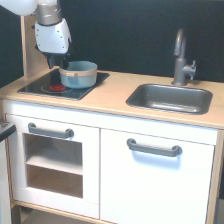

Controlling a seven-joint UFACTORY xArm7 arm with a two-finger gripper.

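Observation:
A grey-blue pot [78, 76] sits upright on the black stovetop [42, 86], towards its back right part. At the pot's left rim is my gripper [59, 63], hanging downward from the white arm [52, 37]. The fingers look small and dark against the background. Whether they touch the rim or grip it cannot be made out. Left of the pot, a red-marked burner [54, 87] shows on the stovetop.
A metal sink [172, 97] with a dark faucet [181, 58] is set in the right side of the wooden counter [112, 93]. Between stovetop and sink the counter is clear. Below are white cabinet doors with dark handles [154, 148].

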